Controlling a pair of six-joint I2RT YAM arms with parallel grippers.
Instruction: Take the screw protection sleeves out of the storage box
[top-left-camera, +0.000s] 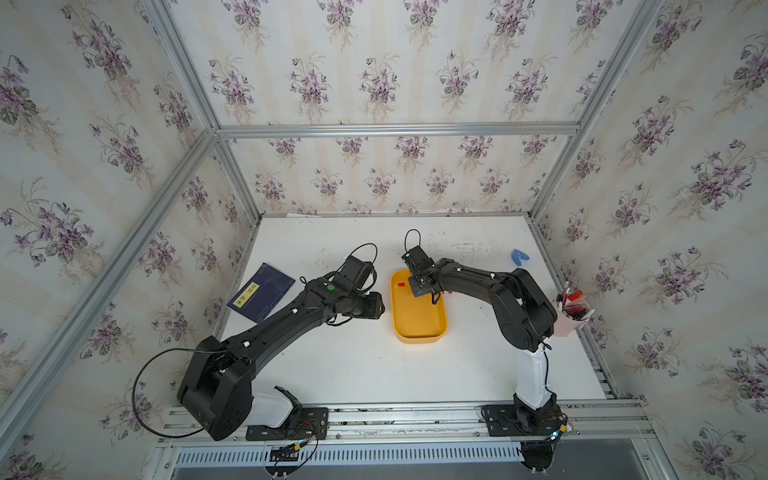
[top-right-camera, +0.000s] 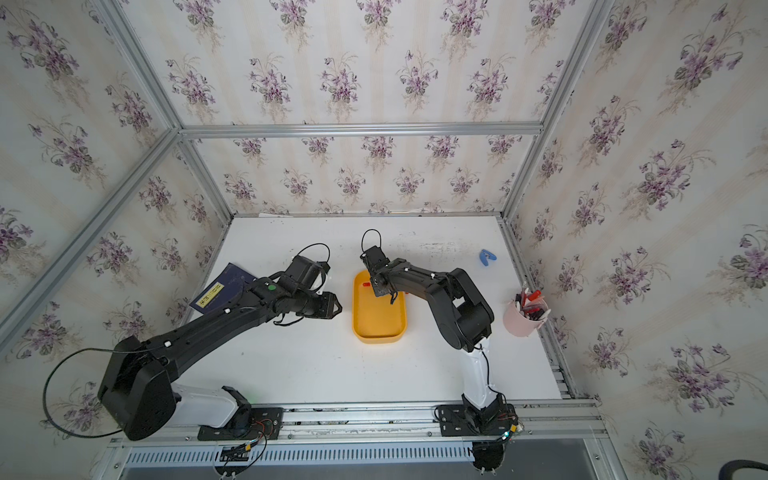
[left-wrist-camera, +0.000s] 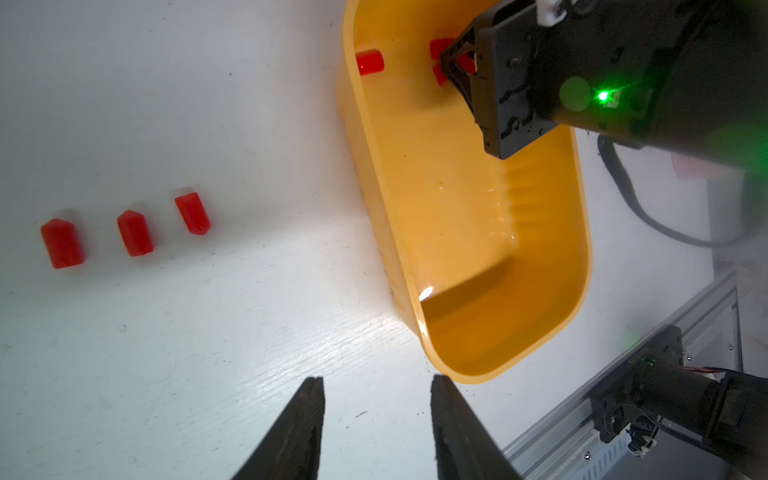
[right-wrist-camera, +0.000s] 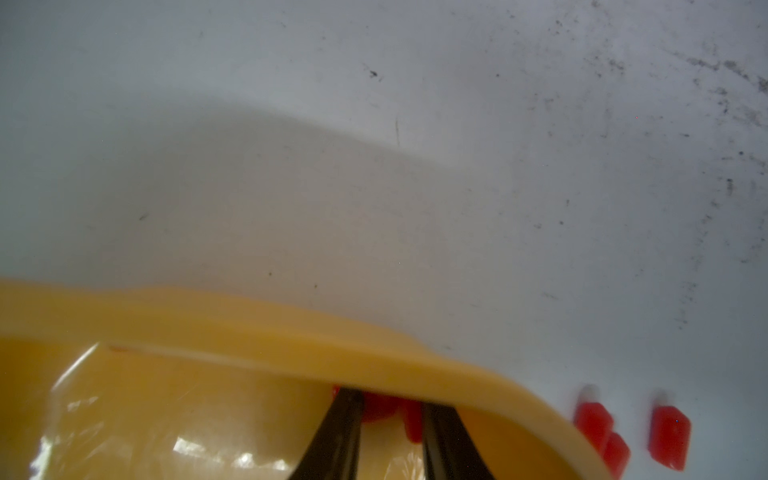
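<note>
The yellow storage box (top-left-camera: 420, 337) stands mid-table. Inside it, a red sleeve (left-wrist-camera: 369, 61) lies by the left wall. More red sleeves (right-wrist-camera: 379, 406) lie at the tips of my right gripper, which reaches into the box's far end. Its fingers stand part open, with red showing in the gap; whether they touch it I cannot tell. Left of the box, my left gripper is open and empty above the table. Three red sleeves, among them a middle sleeve (left-wrist-camera: 135, 233), lie on the table in the left wrist view.
Several red sleeves, one a separate sleeve (right-wrist-camera: 669, 437), lie on the table right of the box. A dark blue box (top-left-camera: 261, 292) lies at left, a blue object (top-left-camera: 519, 257) at back right, and a pink cup (top-left-camera: 573, 313) at the right edge. The front table is clear.
</note>
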